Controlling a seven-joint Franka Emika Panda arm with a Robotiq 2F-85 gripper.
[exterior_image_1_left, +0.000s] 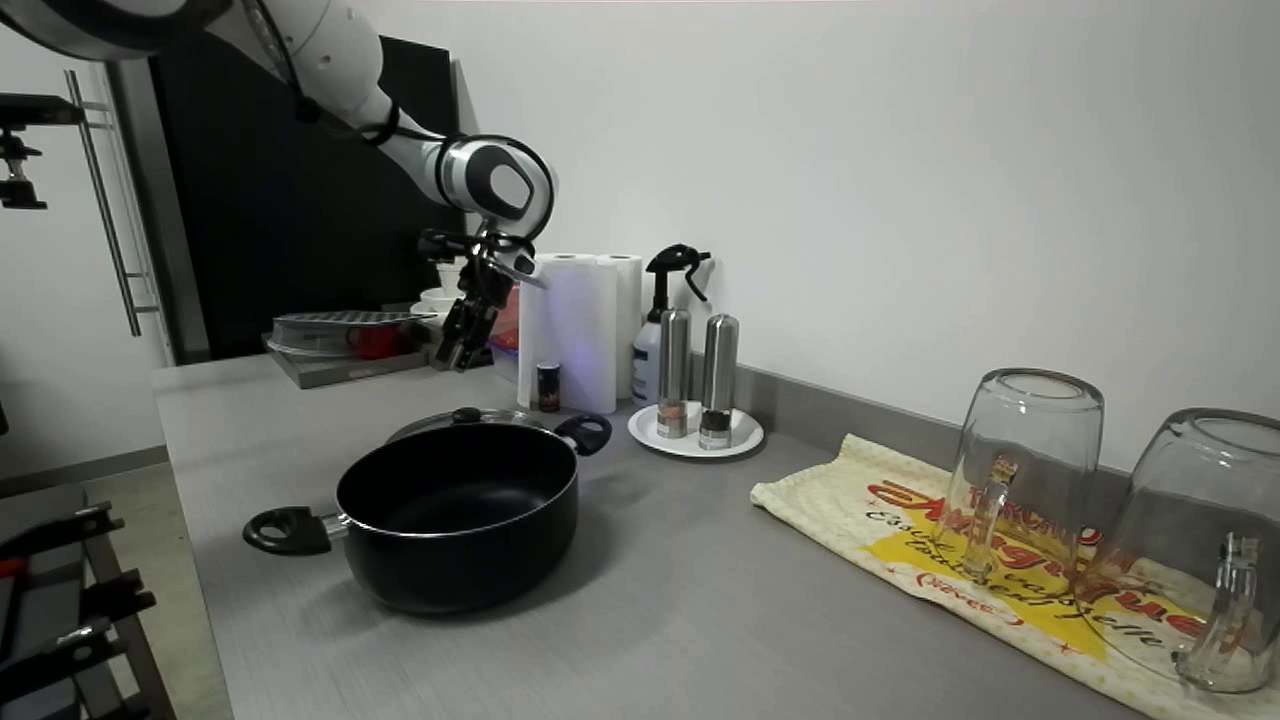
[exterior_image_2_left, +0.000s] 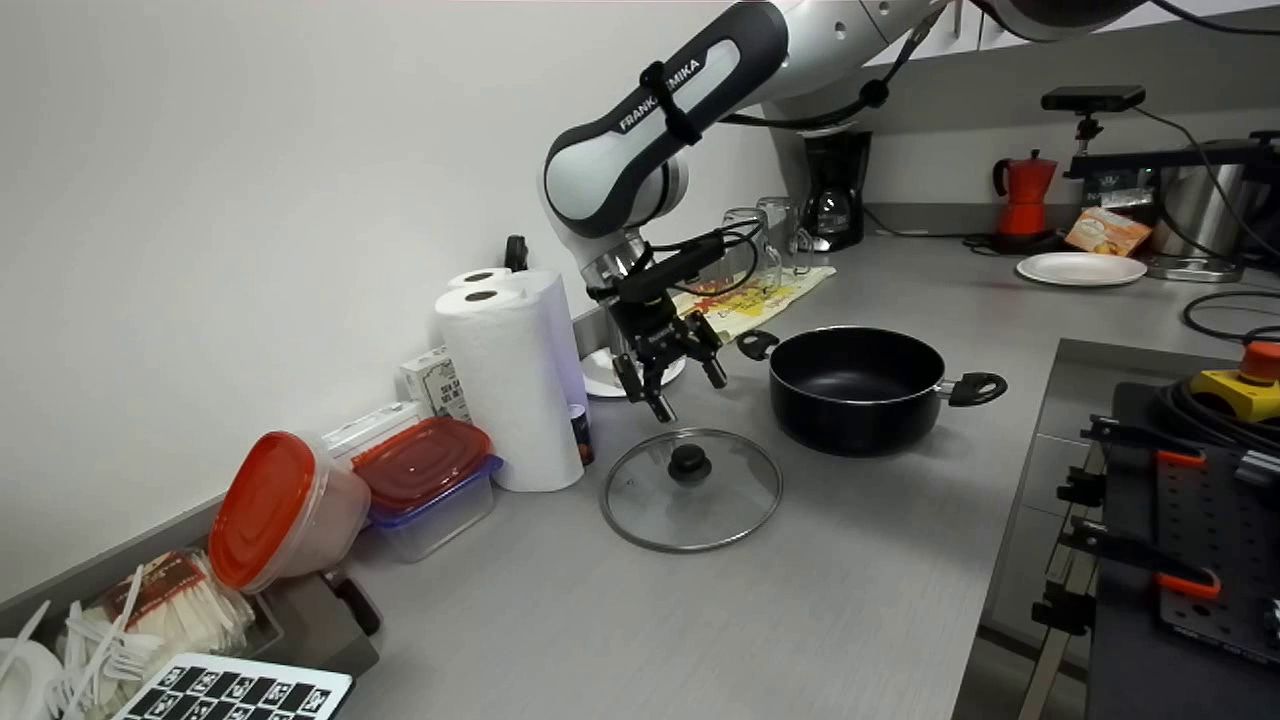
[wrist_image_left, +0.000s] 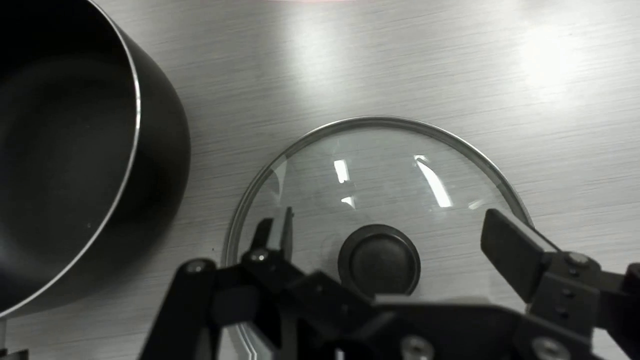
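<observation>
A round glass lid with a steel rim lies flat on the counter, its black knob facing up. Above it hangs my gripper, tilted and open, with nothing held. From the wrist camera, the knob shows between the two spread fingers, below them and not touched as far as I can tell. Beside the lid stands an empty black pot with two handles, its inside visible in exterior view 1. Most of the lid is hidden behind the pot in that view.
Paper towel rolls and a small dark shaker stand close to the lid by the wall. Two grinders sit on a white plate. Plastic containers stand by the same wall, next to the paper towels. The counter's front is clear.
</observation>
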